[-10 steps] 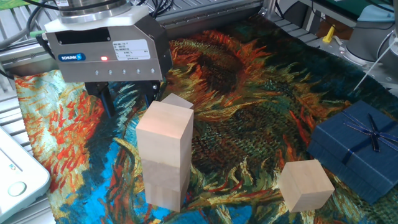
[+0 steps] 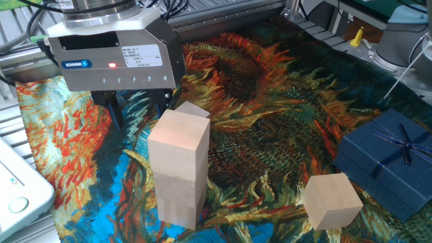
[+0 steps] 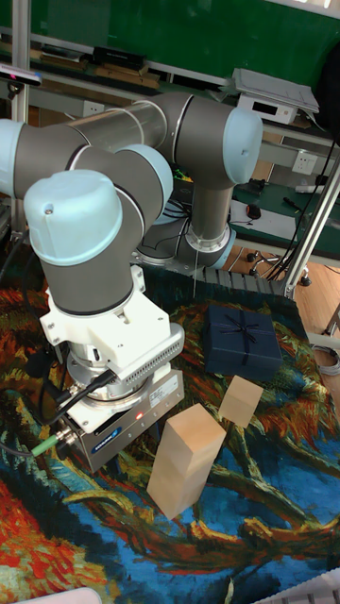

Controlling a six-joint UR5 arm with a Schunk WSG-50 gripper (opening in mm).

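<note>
A tall stack of pale wooden blocks (image 2: 179,165) stands upright on the patterned cloth. Behind its top, part of another pale block (image 2: 193,109) shows; the rest is hidden. My gripper (image 2: 140,116) hangs behind and left of the stack in exterior view 2, its two dark fingers spread apart and pointing down, with nothing between them. One finger ends close to the stack's top in the picture; whether it touches anything cannot be told. A single wooden cube (image 2: 332,201) sits apart to the right. In exterior view 3 the stack (image 3: 187,461) hides the block behind it, and the fingers are out of sight.
A dark blue gift box (image 2: 388,162) with a ribbon lies right of the cube. At the left edge is a white device (image 2: 20,192). Open cloth (image 2: 263,135) stretches between the stack and the box.
The gripper is only very slightly further left and lower in exterior view 2 than about a second ago, with its fingers still apart. The blocks and the box have not moved.
</note>
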